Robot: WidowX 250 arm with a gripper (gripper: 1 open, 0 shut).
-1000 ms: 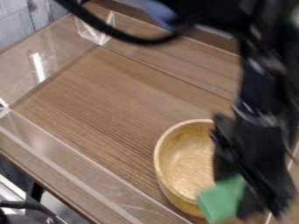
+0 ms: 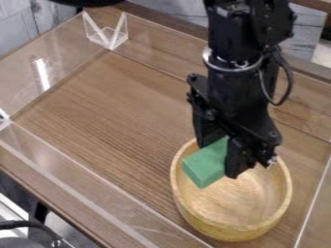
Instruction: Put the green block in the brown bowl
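Note:
The green block (image 2: 204, 166) hangs tilted over the left inner part of the brown bowl (image 2: 231, 232), in front of its far-left rim. My black gripper (image 2: 215, 155) reaches down from the top and is shut on the block's upper part. Its fingers are mostly lost in the dark shape of the arm, so the exact grip is hard to see. Below the block, the bowl's floor looks empty. Part of the bowl's far rim is covered by the arm. Whether the block touches the bowl cannot be told from this angle.
Wooden table (image 2: 97, 121) lies clear to the left of the bowl. A clear plastic stand (image 2: 106, 31) sits at the far left. Black cables (image 2: 26, 231) lie by the near-left edge.
The arm and green block have moved up and left in the picture, from the near side of the bowl to its far-left part. The block stays with the gripper; the bowl is still.

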